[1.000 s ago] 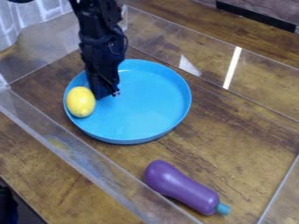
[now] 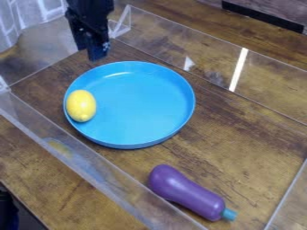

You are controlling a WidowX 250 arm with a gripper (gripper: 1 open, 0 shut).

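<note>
The dark gripper (image 2: 93,43) is raised at the top left, above and behind the blue plate (image 2: 150,103), apart from everything on it; whether it is open or shut is hard to make out. A yellow egg-shaped object (image 2: 82,105) rests inside the plate along its left side. A purple eggplant-like toy (image 2: 186,190) with a teal tip lies on the wooden table at the lower right, outside the plate.
Clear plastic walls (image 2: 63,153) run along the left and front of the wooden table (image 2: 240,126). The table right of the plate is bare, and a short white strip (image 2: 238,69) shows toward the back.
The gripper has risen from over the left part of the plate toward the back, clear of the plate. The yellow object stays on the plate.
</note>
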